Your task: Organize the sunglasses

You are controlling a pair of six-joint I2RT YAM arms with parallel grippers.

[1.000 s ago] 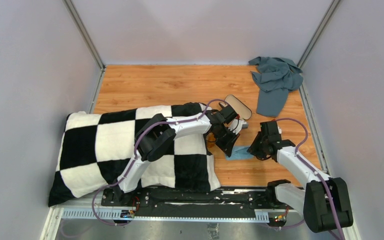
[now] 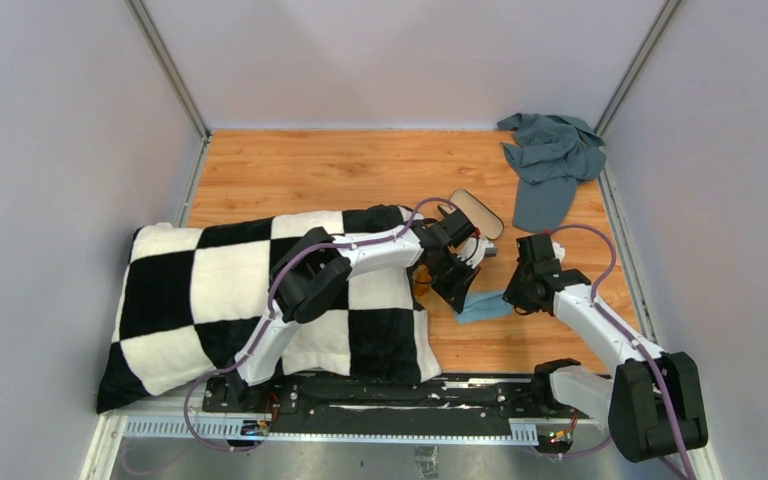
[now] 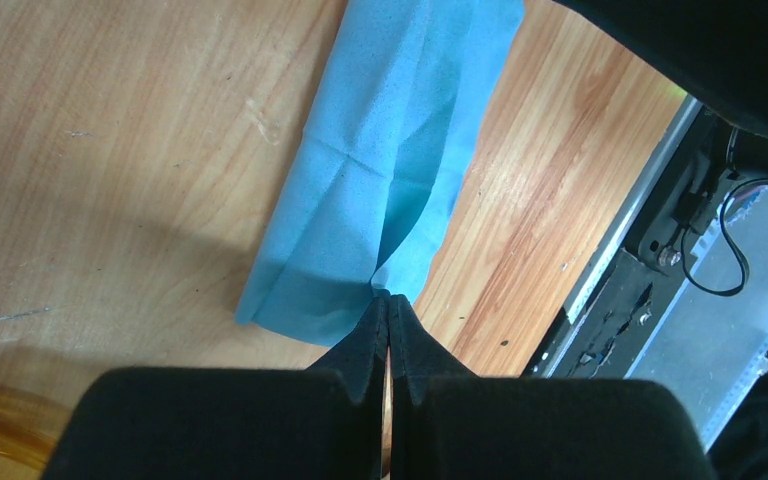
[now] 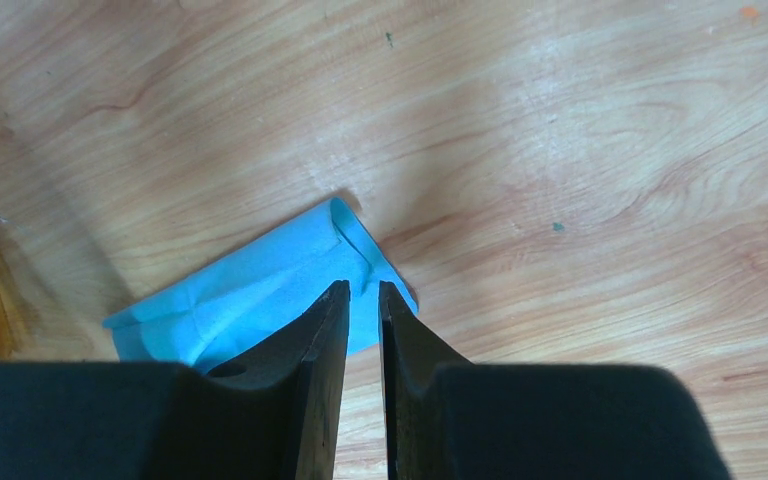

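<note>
A folded blue cloth (image 2: 485, 306) lies on the table between the two grippers. My left gripper is shut at the near edge of the cloth (image 3: 360, 160); whether a thin bit is pinched at its tips cannot be told. My right gripper stands narrowly open over the other end of the cloth (image 4: 290, 270), the fabric showing in the gap between its tips. An amber, see-through object (image 2: 422, 281), perhaps the sunglasses, sits partly hidden beside the left gripper. Beyond it lies a beige case-like object (image 2: 478, 214).
A black-and-white checked blanket (image 2: 230, 285) covers the left of the table, under the left arm. A crumpled grey-blue cloth (image 2: 555, 160) rests at the back right. Bare wood (image 2: 360, 165) shows along the back and in front of the blue cloth.
The right gripper moved slightly right, and the blue cloth has shifted a little the same way. The left arm has stayed in place.
</note>
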